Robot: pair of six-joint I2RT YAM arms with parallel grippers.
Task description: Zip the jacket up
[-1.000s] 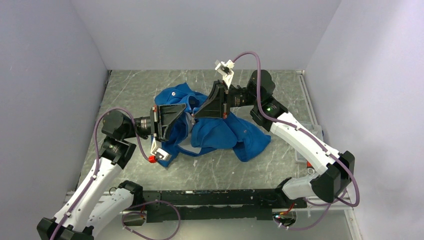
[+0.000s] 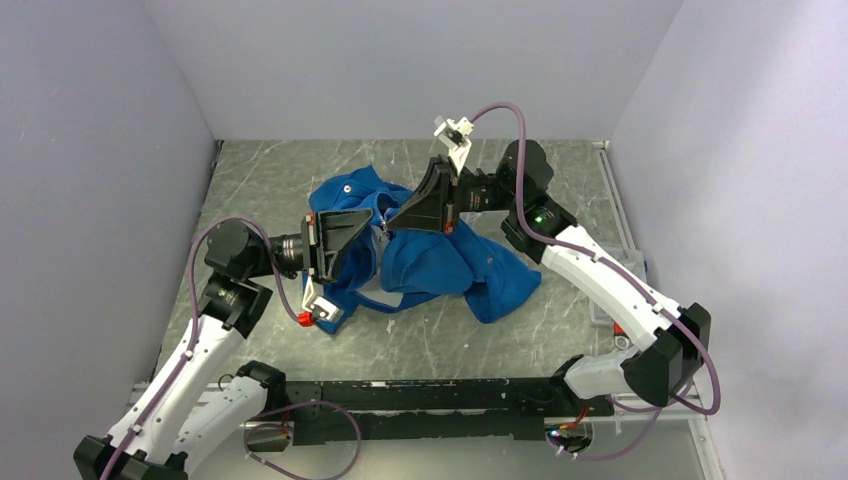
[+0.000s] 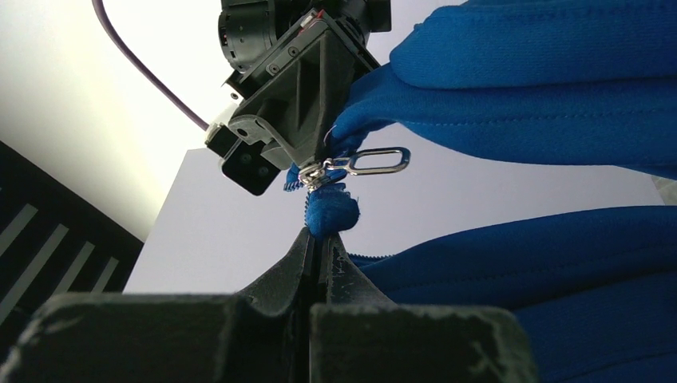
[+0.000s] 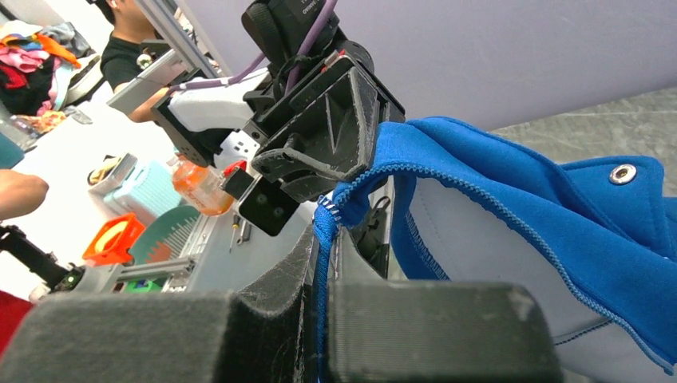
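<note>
The blue jacket [image 2: 470, 270] lies bunched on the table, its middle lifted between my grippers. My left gripper is shut, with a small blue fabric end [image 3: 331, 209] at its fingertips. Just above that, the metal zipper slider and pull [image 3: 379, 162] sit by the other gripper's tips. My right gripper is shut on the blue zipper tape [image 4: 323, 227], which runs down between its fingers; the toothed edge [image 4: 487, 199] curves away to the right over a grey lining. The tips nearly meet in the top view.
Both arms reach over the grey marble table [image 2: 250, 170], bounded by pale walls. A clear container [image 2: 630, 260] stands at the right edge. The table's front strip is clear of fabric.
My right gripper has shifted very slightly; the left arm and the jacket look unmoved.
</note>
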